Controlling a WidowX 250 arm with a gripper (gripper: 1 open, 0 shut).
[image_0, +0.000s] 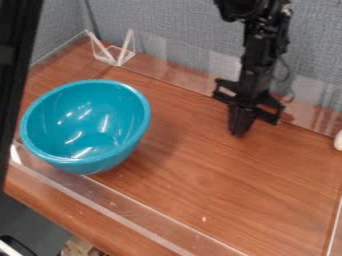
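My black gripper (243, 118) hangs low over the wooden table at the back right, near the clear rear strip. Its fingers look close together, and I see nothing held between them. A large, empty turquoise bowl (86, 120) stands on the table at the left, well apart from the gripper.
A clear plastic piece (114, 50) sits at the back left corner. A small white object (337, 140) is cut off at the right edge. The middle and front right of the wooden table (227, 200) are clear. Clear strips run along its edges.
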